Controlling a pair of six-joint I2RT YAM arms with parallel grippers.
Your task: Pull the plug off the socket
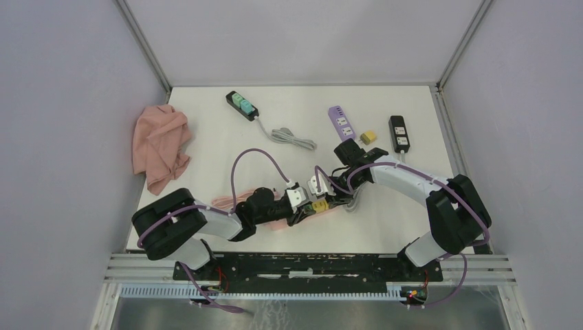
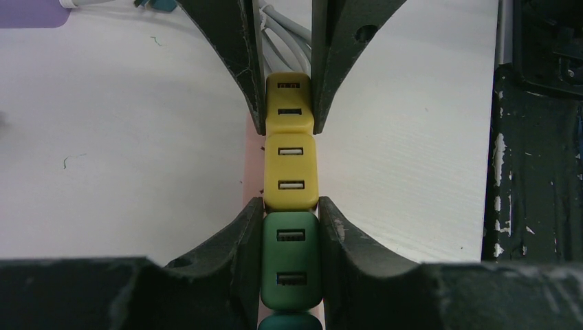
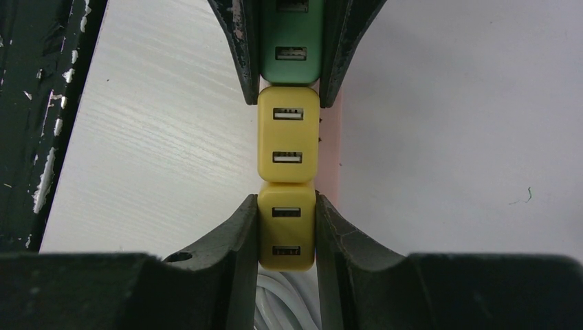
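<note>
A pink power strip (image 3: 330, 148) lies near the table's front, with a row of USB plugs on it. In the left wrist view my left gripper is shut on a green plug (image 2: 291, 258); a teal plug (image 2: 289, 320) shows just below it. My right gripper is shut on the yellow plug (image 3: 287, 237) at the strip's other end. Between the two grippers sits a second yellow plug (image 3: 288, 134), untouched by fingers. All these plugs line up on the strip. The arms hide most of the strip in the top view.
Behind are a black strip with plugs (image 1: 243, 105), a purple strip (image 1: 342, 122), a loose yellow plug (image 1: 368, 137) and another black strip (image 1: 399, 133). A pink cloth (image 1: 160, 146) lies far left. Bare table (image 1: 213, 137) separates it from the grey cable (image 1: 290, 137).
</note>
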